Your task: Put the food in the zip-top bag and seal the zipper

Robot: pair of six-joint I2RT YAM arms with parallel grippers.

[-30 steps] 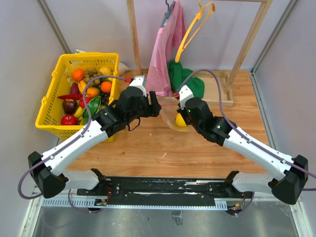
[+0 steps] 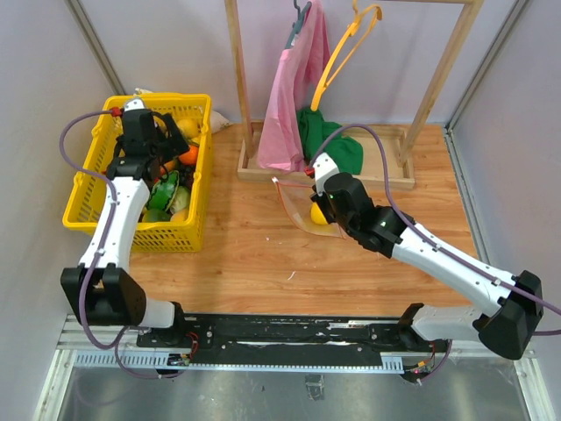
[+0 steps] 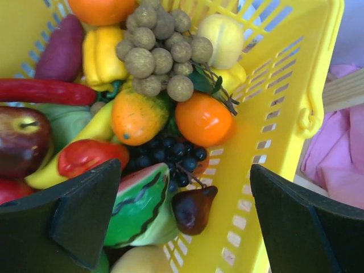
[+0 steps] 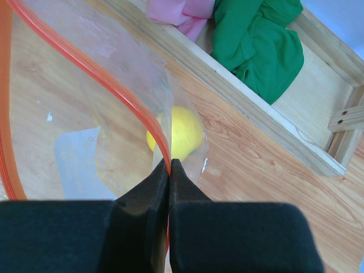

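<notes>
A yellow basket point(image 2: 197, 202) of toy food stands at the left. My left gripper is open over it, above a watermelon slice point(image 3: 136, 207), an orange point(image 3: 202, 120), grapes point(image 3: 142, 62) and peppers, with nothing between its fingers. My right gripper is shut on the red-edged rim of the clear zip top bag point(image 2: 302, 210), holding it up on the wooden table. A yellow round food point(image 4: 179, 131) lies in the bag.
Behind the bag stands a wooden rack point(image 2: 403, 182) with pink cloth point(image 2: 289, 114), green cloth point(image 2: 342, 153) and a yellow hanger. The table's front middle is clear.
My left arm has swung leftward from beside the bag to over the basket. The right arm and the bag look unchanged.
</notes>
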